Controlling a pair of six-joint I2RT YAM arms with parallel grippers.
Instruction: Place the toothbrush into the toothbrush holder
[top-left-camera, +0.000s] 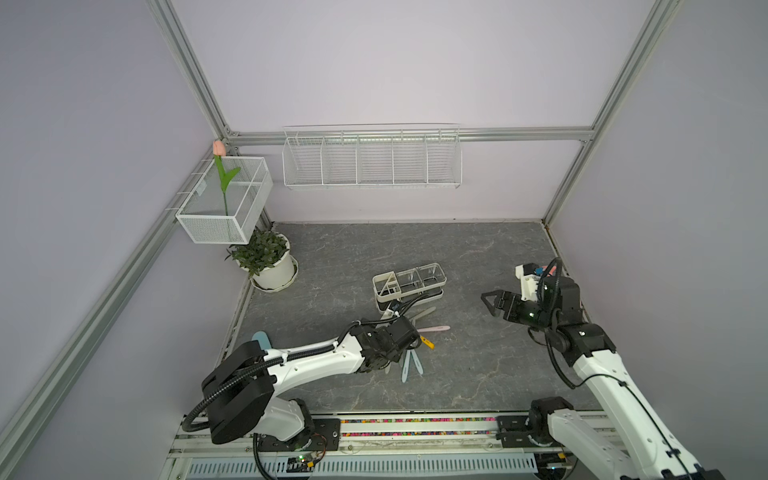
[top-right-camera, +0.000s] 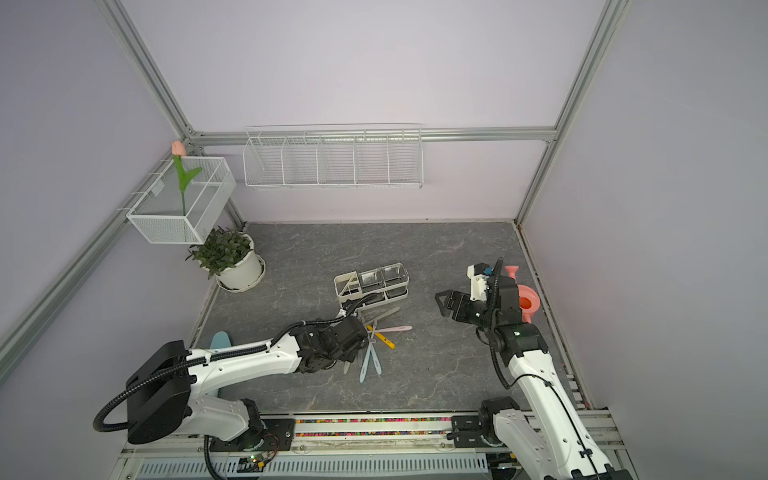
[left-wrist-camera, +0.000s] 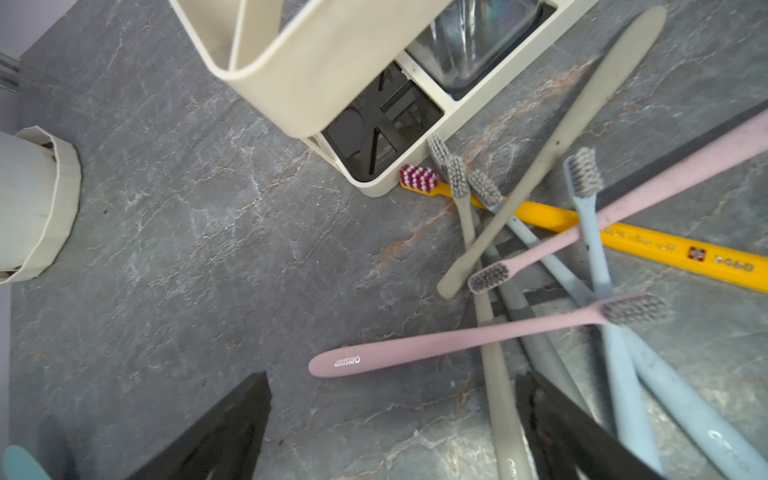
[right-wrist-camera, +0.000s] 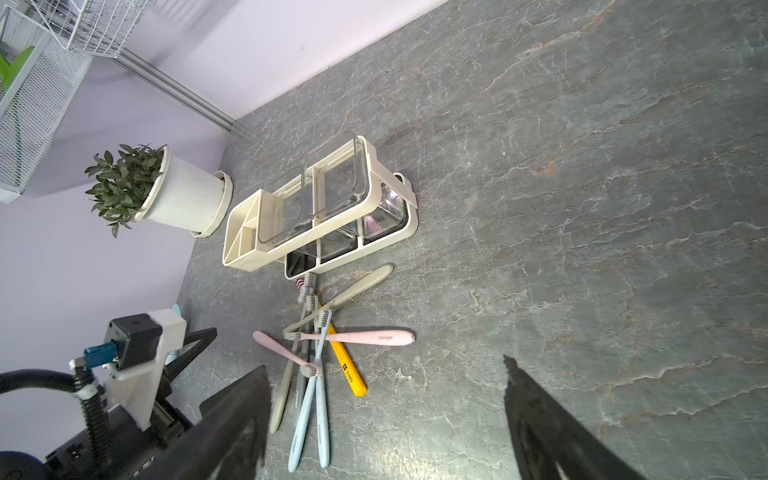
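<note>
Several toothbrushes lie crossed in a loose pile on the grey table. In the left wrist view a pink toothbrush (left-wrist-camera: 432, 344) rests across the others, its bare handle end to the left. A second pink toothbrush (right-wrist-camera: 376, 337), a yellow toothbrush (right-wrist-camera: 346, 364), pale blue toothbrushes (right-wrist-camera: 304, 424) and grey-beige ones (right-wrist-camera: 356, 289) make up the rest. The cream toothbrush holder (right-wrist-camera: 254, 257) stands behind the pile with its compartments empty. Over the pile hovers my left gripper, open, with nothing held. My right gripper is open and empty, off to the right.
A potted plant (top-left-camera: 274, 268) sits at the back left, below a white wire basket (top-left-camera: 216, 228). A light blue scoop (top-right-camera: 220, 341) lies at the left edge. Red-pink items (top-right-camera: 528, 298) stand behind the right arm. Table between pile and right arm is clear.
</note>
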